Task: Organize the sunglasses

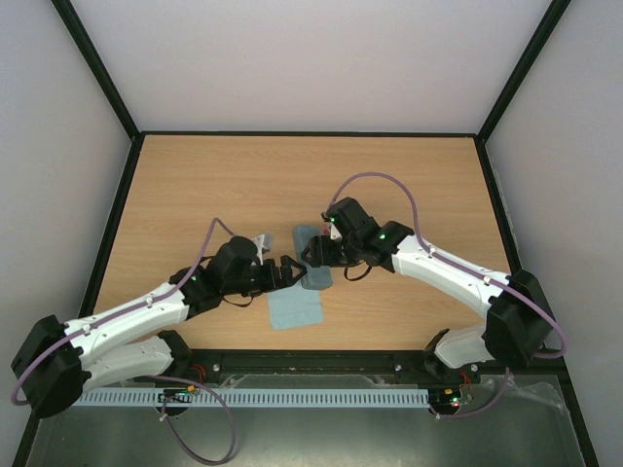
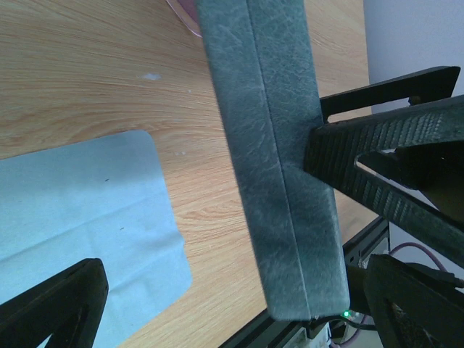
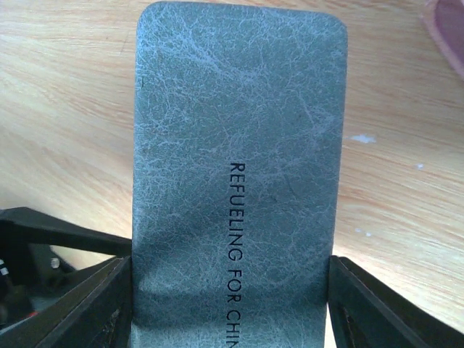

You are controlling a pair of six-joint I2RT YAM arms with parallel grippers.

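A blue-grey leather-look case (image 1: 316,280) with "REFUELING FOR CHIN…" lettering is held off the table by my right gripper (image 1: 313,253), whose fingers press its two long sides in the right wrist view. In the left wrist view, the narrow side of the case (image 2: 279,159), with a seam along it, faces my left gripper. That gripper is open, its fingers (image 2: 61,308) apart on either side of the case's near end. Part of a pinkish-purple tinted piece, perhaps the sunglasses' lens (image 3: 449,29), shows on the table; the rest is out of frame or hidden.
A light blue cloth (image 1: 295,306) lies flat on the table, just below the grippers in the top view. Both arms are close together over the middle. The back and sides of the wooden table (image 1: 214,180) are clear.
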